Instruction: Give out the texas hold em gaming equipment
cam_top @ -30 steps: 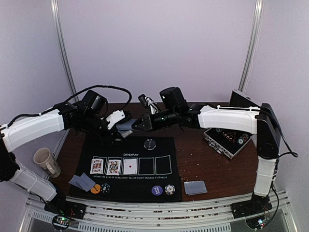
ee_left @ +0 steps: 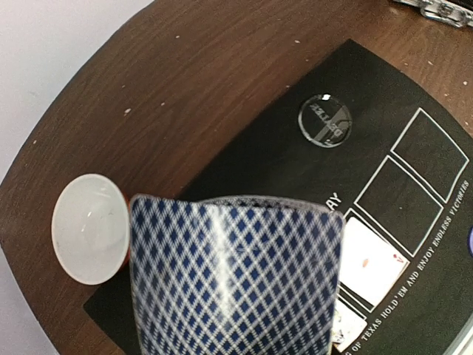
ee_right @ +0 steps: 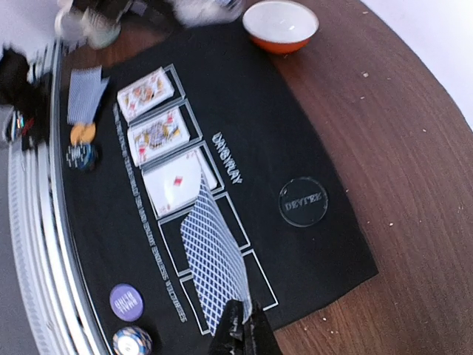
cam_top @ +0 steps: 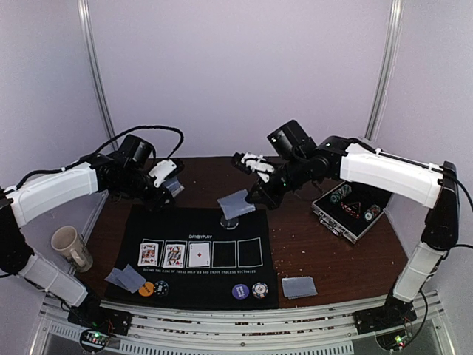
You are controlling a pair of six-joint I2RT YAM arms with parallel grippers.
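My right gripper is shut on the edge of a blue-checked playing card (ee_right: pixel 214 251), which hangs face down above the mat (cam_top: pixel 207 288). Seen from the top, that card (cam_top: pixel 236 205) overlaps the clear dealer disc (cam_top: pixel 229 224). Several blue-backed cards (ee_left: pixel 236 281) stay with my left gripper (cam_top: pixel 168 194) over the mat's back left; its fingers are hidden in its wrist view. Three outlined boxes carry face-up cards: a king-like card (cam_top: pixel 148 254), a queen-like card (cam_top: pixel 175 254) and a red ace (cam_top: pixel 199 254). Two boxes to their right are empty.
Face-down cards lie at front left (cam_top: pixel 126 278) and front right (cam_top: pixel 298 287). Chips (cam_top: pixel 259 290), a purple disc (cam_top: pixel 240 291) and an orange disc (cam_top: pixel 146 288) line the front. A mug (cam_top: pixel 72 248), a bowl (ee_left: pixel 90 229) and an open chip case (cam_top: pixel 347 211) stand around the mat.
The two grippers have drawn apart, the right one moving right with a single card. Cards remain at the left gripper, which has shifted slightly left. The cards on the mat are unchanged.
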